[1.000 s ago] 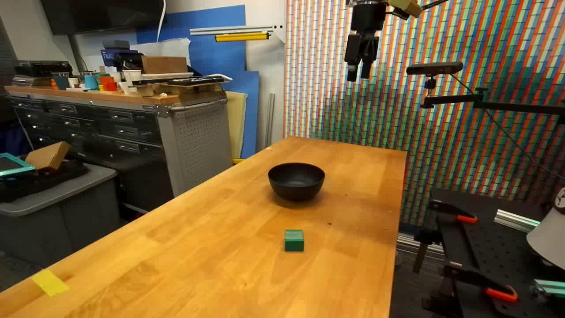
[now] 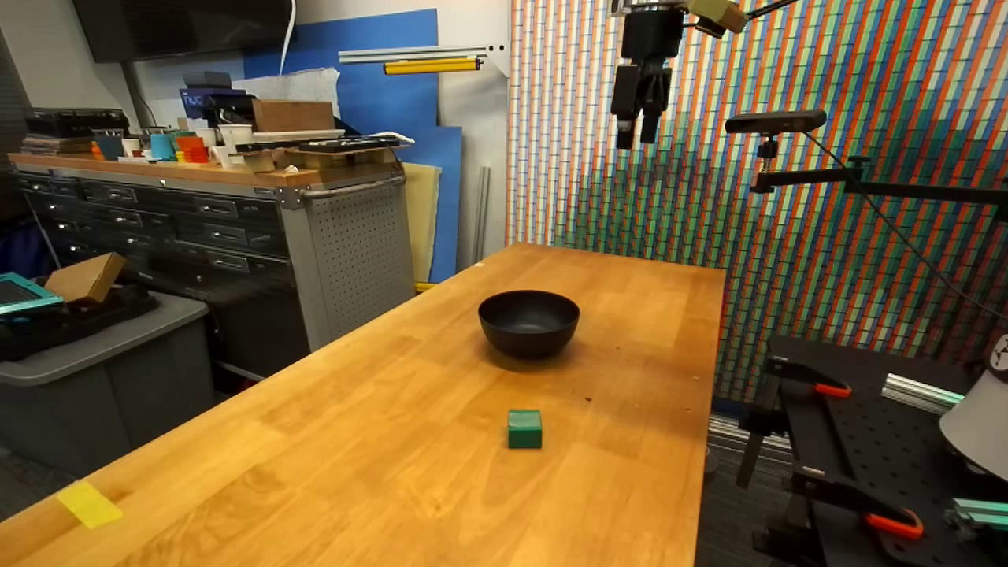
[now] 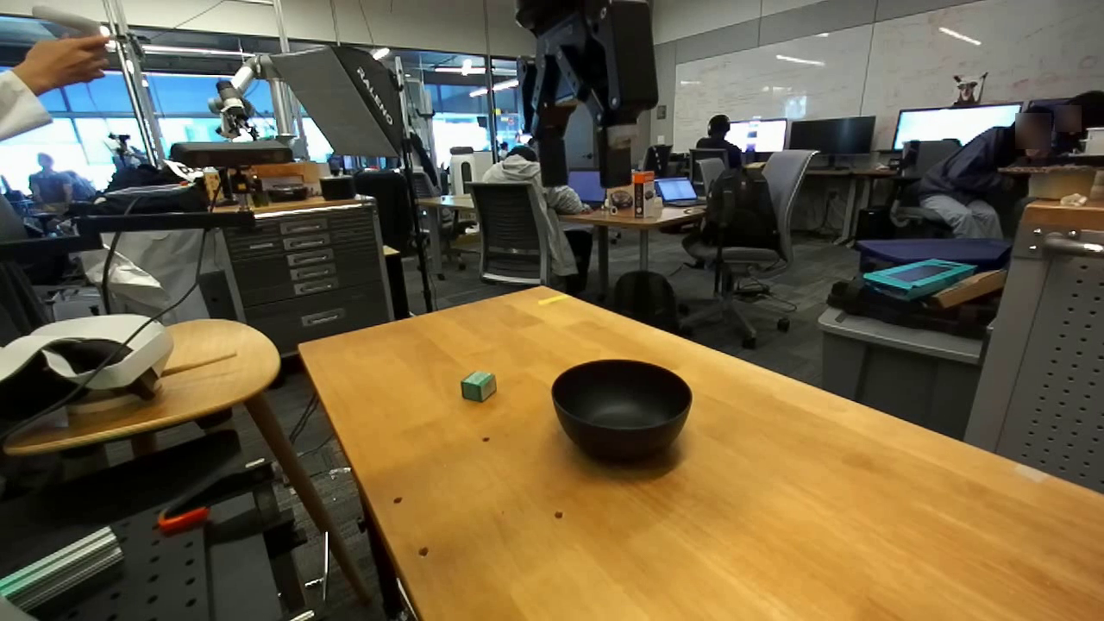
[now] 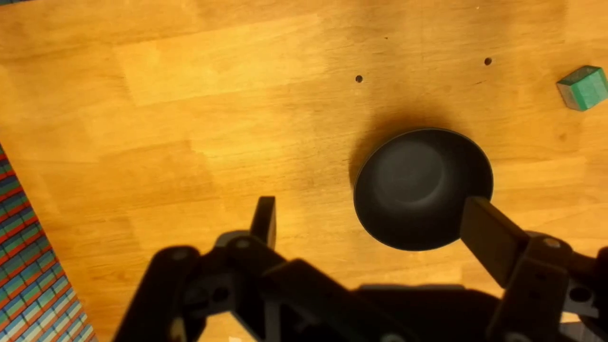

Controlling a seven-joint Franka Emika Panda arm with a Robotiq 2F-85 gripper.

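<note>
A black bowl (image 2: 529, 326) stands upright on the wooden table, and from above its inside (image 4: 419, 182) looks empty. A small green block (image 2: 524, 430) rests on the bare wood apart from the bowl; in the second exterior view the block (image 3: 478, 386) is left of the bowl (image 3: 621, 409). My gripper (image 2: 635, 132) hangs high above the table, well clear of both. Its fingers are spread open with nothing between them, as the wrist view shows: the gripper has one fingertip overlapping the bowl's edge in the picture.
The wooden table (image 2: 397, 453) is otherwise largely clear, with a yellow tape strip (image 2: 90, 504) near one edge. A camera on an arm (image 2: 775, 122) stands beyond the table's right side. A side cart with orange-tipped clamps (image 2: 893, 524) sits to the right.
My gripper has shifted slightly left and a touch lower in the first exterior view. The bowl and the green block have stayed where they were.
</note>
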